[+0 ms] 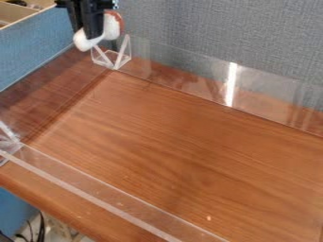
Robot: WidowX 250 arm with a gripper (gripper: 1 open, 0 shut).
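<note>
High at the top left of the camera view, my black gripper point(91, 21) is shut on a white object with some red on it point(106, 28), held in the air above the back left corner of the wooden surface point(177, 142). The fingertips are partly hidden by the object, and the upper part of the gripper is cut off by the frame edge.
Clear plastic walls point(229, 85) edge the surface, with clear corner pieces point(111, 57) at back left and front left. A blue padded side point(36, 62) and a wooden box point(18, 28) lie to the left. The middle is clear.
</note>
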